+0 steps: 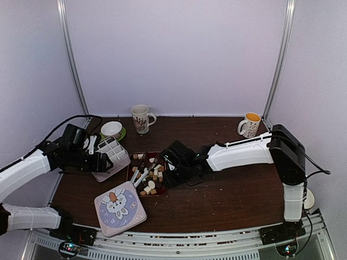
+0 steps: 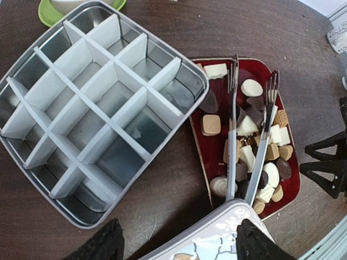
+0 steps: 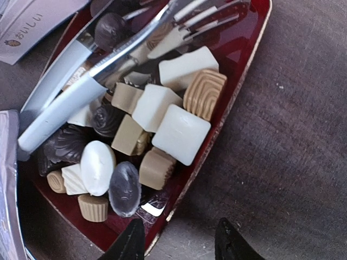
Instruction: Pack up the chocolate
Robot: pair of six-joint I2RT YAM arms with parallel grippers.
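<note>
The gridded box (image 2: 89,105) with empty-looking compartments sits at the left, my left gripper open over its near side. A red tray (image 2: 203,151) of mixed white, brown and dark chocolates lies to its right, with two metal utensils (image 3: 57,111) across it. My right gripper is low over the tray's right rim, fingers apart and nothing seen between them; a white cube (image 3: 181,134) and a brown piece (image 3: 156,169) are just beyond its fingers.
The bunny-printed lid (image 1: 119,211) lies in front, touching the utensils' handles. A bowl on a green plate (image 1: 111,130) and a mug (image 1: 140,119) stand behind, another mug (image 1: 249,124) at back right. The table's right middle is clear beside the arm.
</note>
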